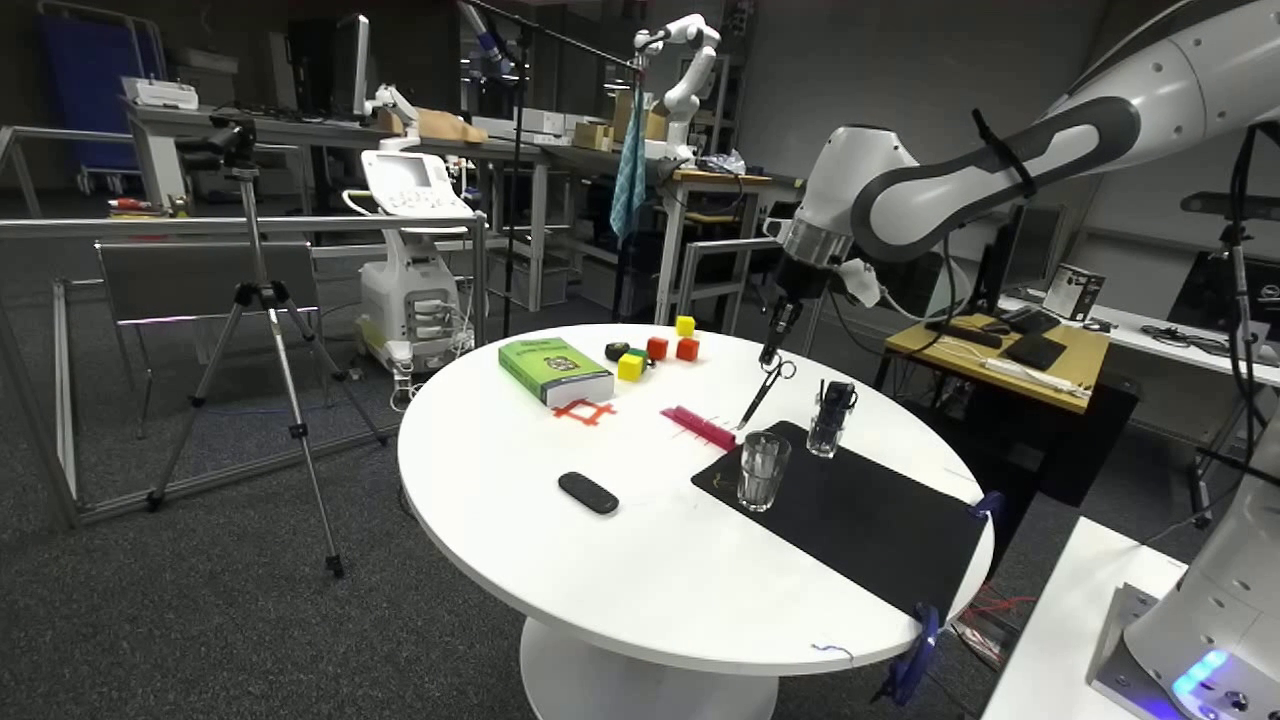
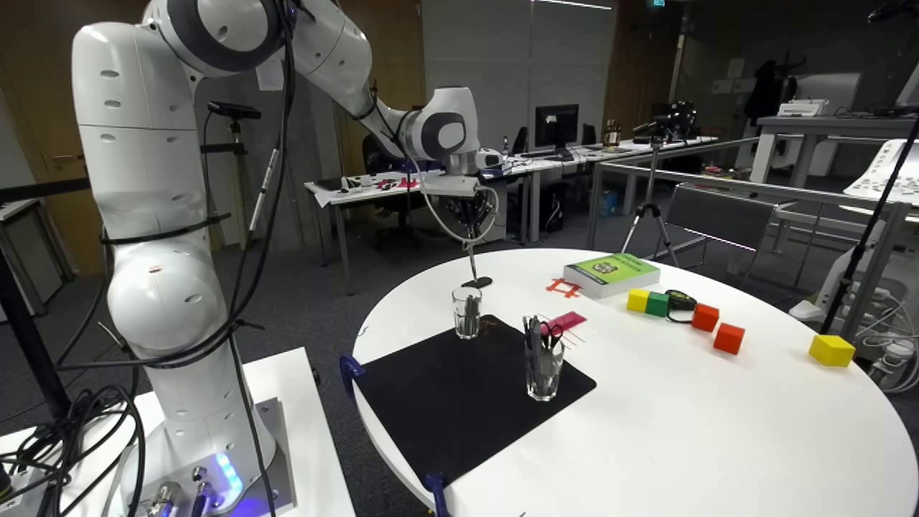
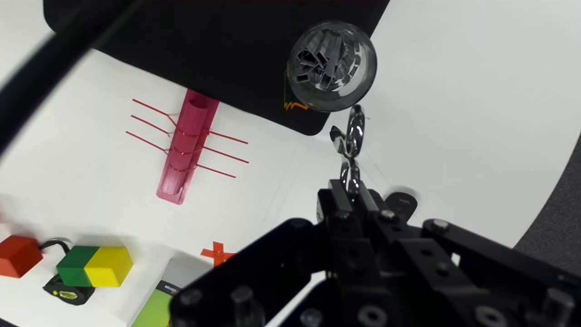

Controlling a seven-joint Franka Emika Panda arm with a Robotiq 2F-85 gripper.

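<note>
A slim metal scissors-like tool (image 1: 757, 397) with finger rings hangs from my gripper (image 1: 768, 355), which is shut on it. In exterior view 2 the gripper (image 2: 471, 241) is at the far side of the table, the tool (image 2: 472, 266) pointing down. The wrist view shows the tool (image 3: 352, 136) almost end-on beyond the gripper, so the tip's height above the table is hard to judge. Near it in that view, a glass (image 3: 366, 81) of grey strips stands on the black mat (image 3: 228, 60). Another glass (image 2: 543, 379) holds dark-handled tools.
A pink trough with red threads (image 3: 185, 147) lies beside the mat. Around the table are a green book (image 1: 554, 366), a black oblong device (image 1: 588, 492), a red lattice (image 1: 584, 412), two yellow cubes (image 2: 832, 350) and red cubes (image 2: 729, 337). The near table area in exterior view 2 is bare.
</note>
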